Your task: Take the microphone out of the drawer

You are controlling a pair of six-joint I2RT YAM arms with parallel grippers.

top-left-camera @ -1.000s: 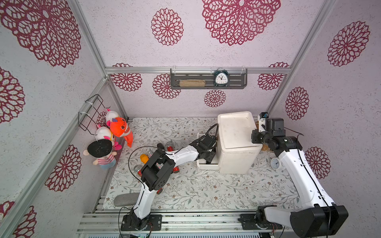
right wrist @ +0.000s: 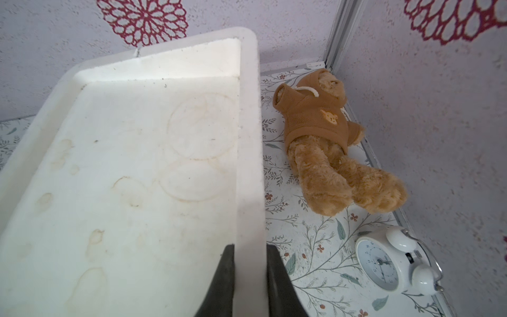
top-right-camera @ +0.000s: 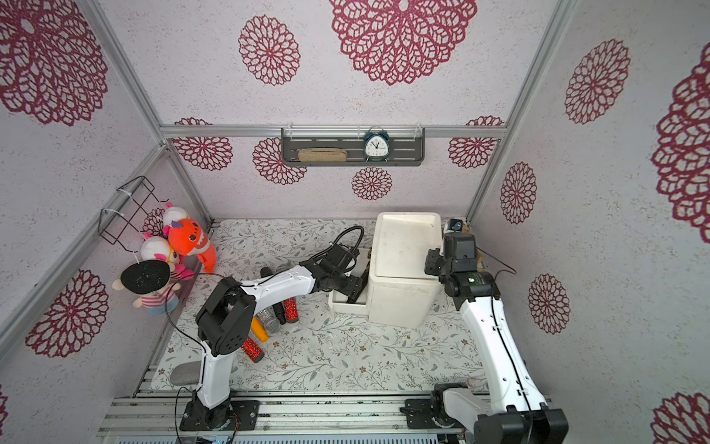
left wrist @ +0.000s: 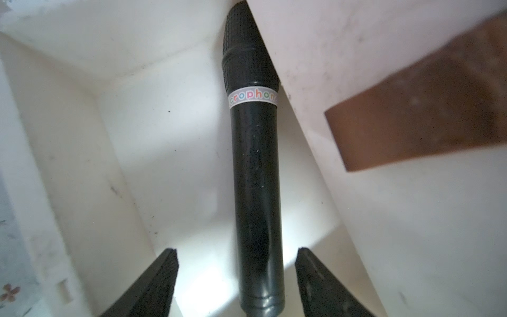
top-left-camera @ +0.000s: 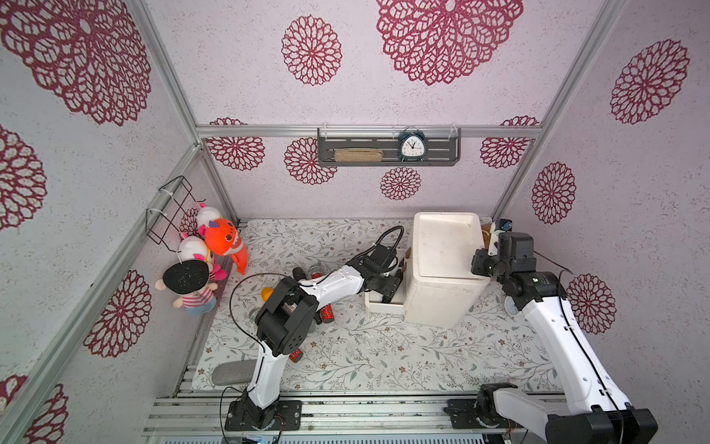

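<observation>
A black microphone (left wrist: pixel 257 185) with a "microphone" label lies in the white open drawer (left wrist: pixel 74 211), partly beside the overhanging cabinet face. My left gripper is open over it, its fingers apart on either side of the microphone's lower end, in the left wrist view. At the right, my right gripper is shut on the rim of the white cabinet's top (right wrist: pixel 158 137).
A teddy bear (right wrist: pixel 322 142) and white clock (right wrist: pixel 380 264) lie right of the cabinet. Several bottles and cylinders (top-right-camera: pixel 259 325) lie left of the drawer. A shelf (top-left-camera: pixel 388 160) hangs on the back wall.
Since about a second ago, my right gripper and arm have shifted slightly toward the front and right, with the cabinet. My left gripper has moved slightly left.
</observation>
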